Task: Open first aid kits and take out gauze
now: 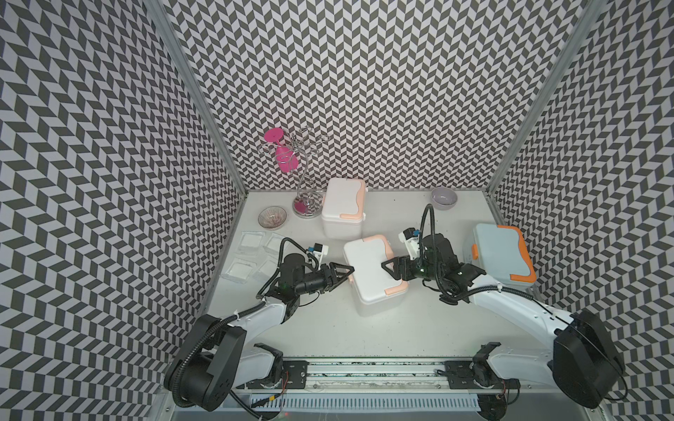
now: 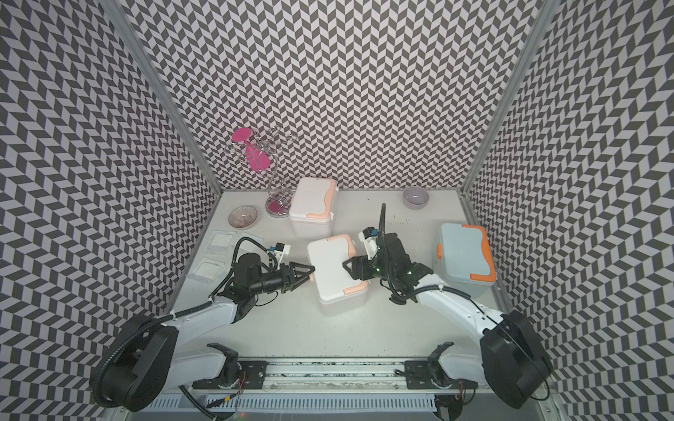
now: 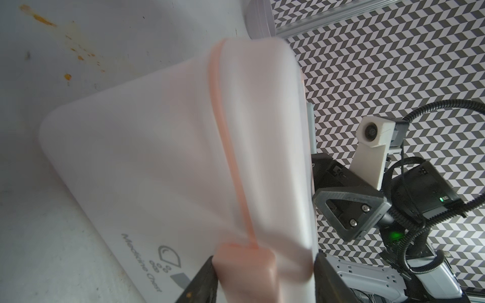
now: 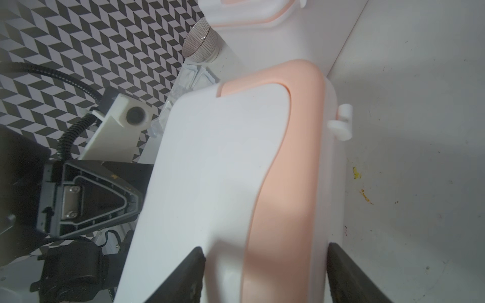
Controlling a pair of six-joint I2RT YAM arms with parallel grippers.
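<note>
A white first aid kit (image 1: 368,270) with peach trim stands at the middle, held from both sides. My left gripper is shut on its left side, around the peach latch (image 3: 245,272), with "Medicine Chest" printing beside it. Opposite, my right gripper is shut on the lid's peach-trimmed edge (image 4: 283,202). The lid sits on the box. A second white-and-peach kit (image 1: 340,200) stands behind, and a blue-grey kit (image 1: 498,249) with orange trim sits at the right. Several flat clear-white packets (image 1: 249,242) lie at the left; their contents are unclear.
A metal rack (image 1: 305,165) holding one pink glass stands at the back left, near a striped bowl (image 1: 272,217). A grey bowl (image 1: 443,198) sits at the back right. The table front (image 1: 330,336) is clear.
</note>
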